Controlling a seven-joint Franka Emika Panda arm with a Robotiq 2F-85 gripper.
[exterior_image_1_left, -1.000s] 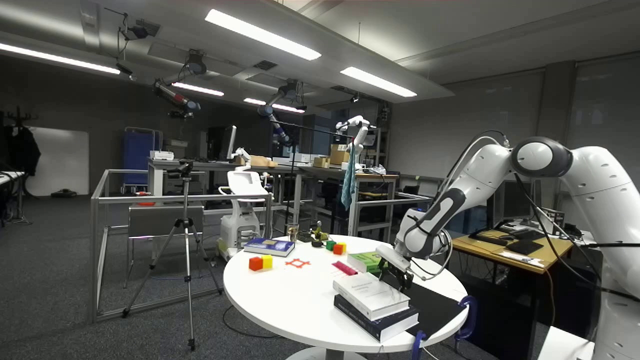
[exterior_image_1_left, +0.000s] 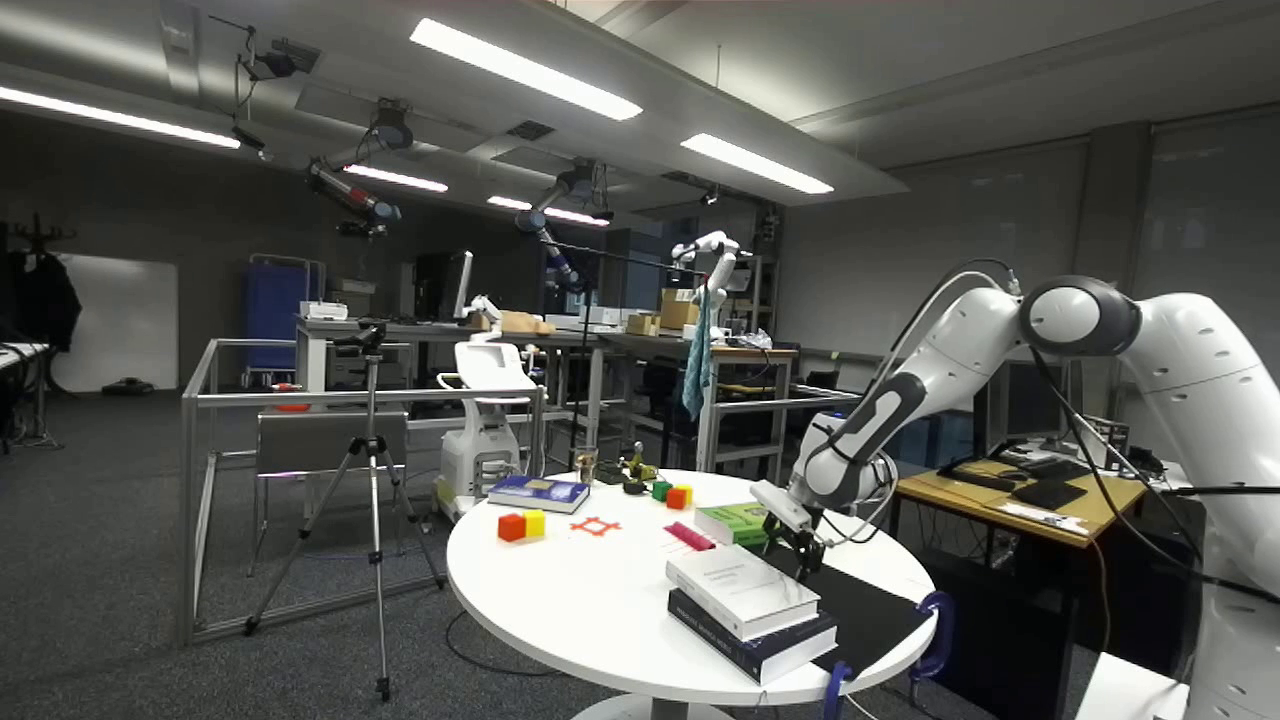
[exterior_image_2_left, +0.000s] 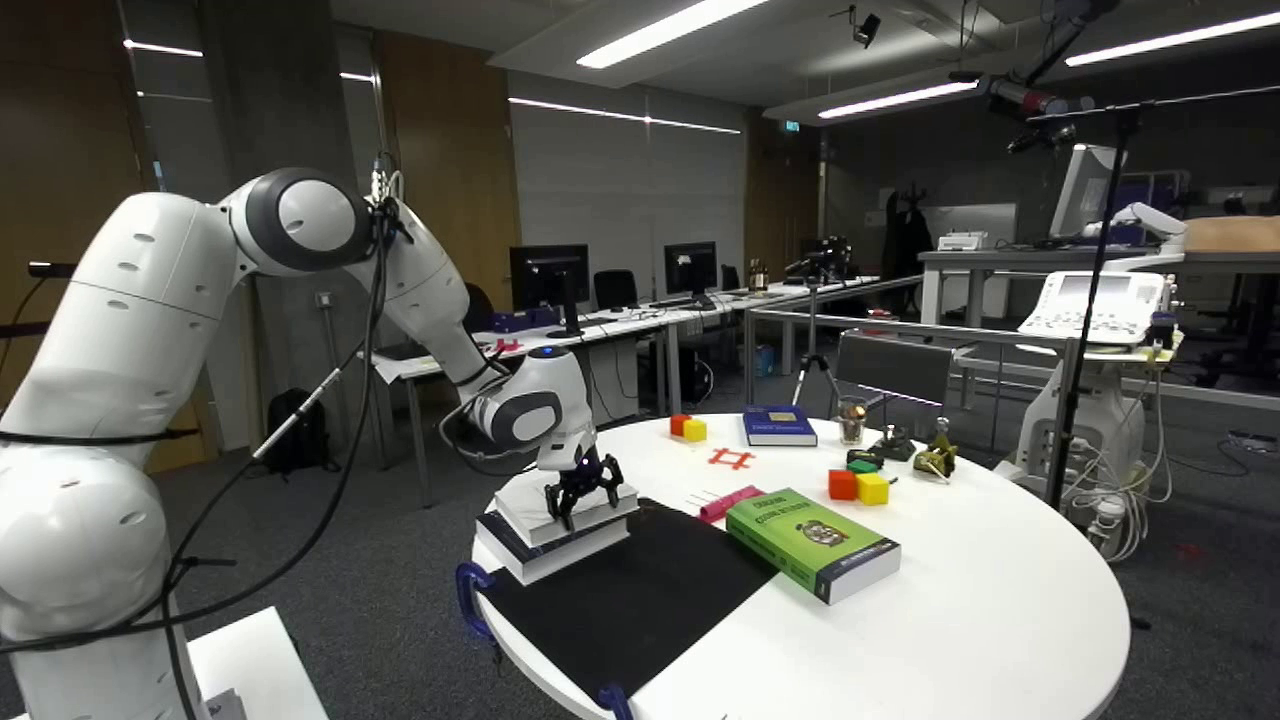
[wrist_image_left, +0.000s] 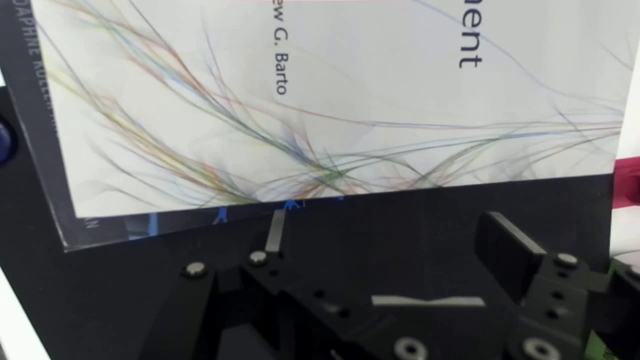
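A white book (exterior_image_1_left: 744, 588) lies flat on top of a dark-covered book (exterior_image_1_left: 753, 642) at the table's near edge. My gripper is open beside the stack, its two fingers spread apart. In the wrist view, only black surface shows between the fingertips, while the white book's long edge runs just beyond them. The second exterior view has the gripper (exterior_image_2_left: 588, 498) in front of the stack, hiding part of the white book (exterior_image_2_left: 528, 510). Whether a finger touches the stack cannot be told. A thick green book (exterior_image_2_left: 816, 534) lies apart from the stack, by the black mat (exterior_image_2_left: 672, 600).
On the round white table (exterior_image_2_left: 984, 600) are a pink object (exterior_image_2_left: 728, 503), a red frame (exterior_image_2_left: 731, 457), several coloured cubes (exterior_image_2_left: 858, 485), a blue book (exterior_image_2_left: 779, 425) and a glass (exterior_image_2_left: 851, 420). Blue clamps (exterior_image_2_left: 474, 598) grip the rim. The table's front right is bare in the second exterior view.
The gripper and wrist have shifted slightly and turned a little in exterior view 1. The books and the other table items lie where they were.
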